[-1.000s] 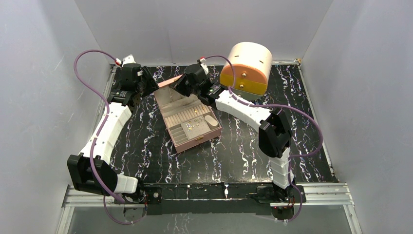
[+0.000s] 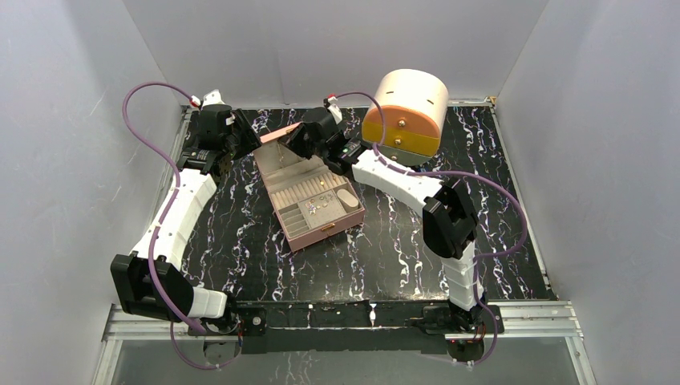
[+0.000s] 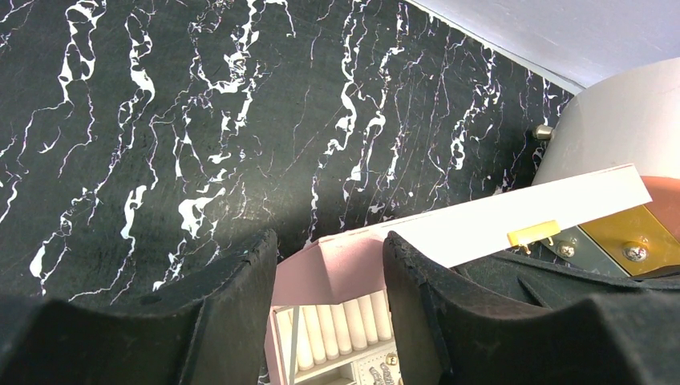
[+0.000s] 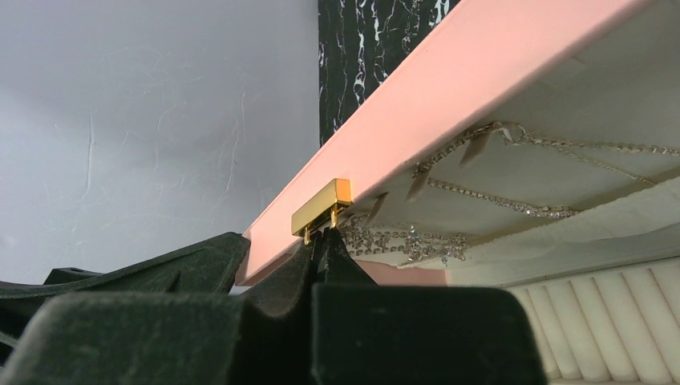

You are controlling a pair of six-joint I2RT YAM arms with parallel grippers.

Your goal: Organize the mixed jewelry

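Note:
The pink jewelry box [image 2: 313, 237] stands open, its lid [image 3: 449, 228] raised. Silver chains [image 4: 513, 204] hang inside the lid, and small jewelry [image 2: 319, 207] lies on a pad in the lower tray. My right gripper is shut at the gold clasp [image 4: 321, 208] on the lid's rim; nothing clearly shows between its fingers. My left gripper stands part open at the left corner of the raised lid, one finger to each side of it in its view; whether they touch it I cannot tell.
An orange, yellow and white cylindrical cabinet [image 2: 405, 104] stands at the back right. Grey walls enclose the black marbled table [image 2: 401, 249], which is clear at the front and right.
The right arm has shifted very slightly over the last second, staying by the lid's rim. The left arm and box show no visible change.

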